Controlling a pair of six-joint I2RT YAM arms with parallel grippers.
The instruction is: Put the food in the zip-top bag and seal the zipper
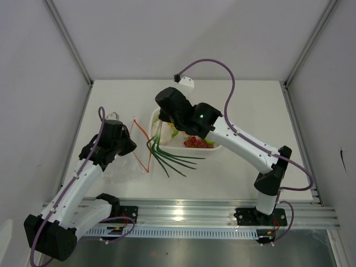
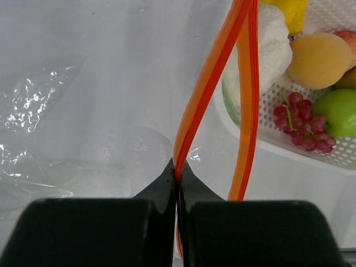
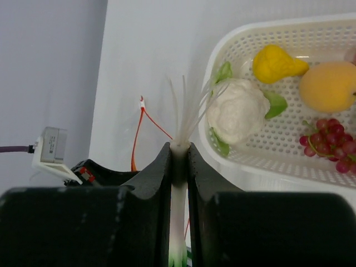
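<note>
My right gripper (image 1: 161, 117) is shut on a bunch of green onions (image 3: 177, 211), white roots up, green tops hanging over the basket's left part and front (image 1: 170, 158). My left gripper is shut on the red-orange zipper edge (image 2: 247, 128) of the clear bag (image 2: 100, 150); the bag's mouth shows as a loop beside the basket. The white basket (image 3: 278, 169) holds cauliflower (image 3: 236, 111), a yellow pear-shaped fruit (image 3: 272, 64), an orange fruit (image 3: 325, 86), grapes (image 3: 331, 142) and a green apple (image 2: 339, 111).
The table (image 1: 256, 108) is clear at the right and along the front. Grey walls stand at the back and sides.
</note>
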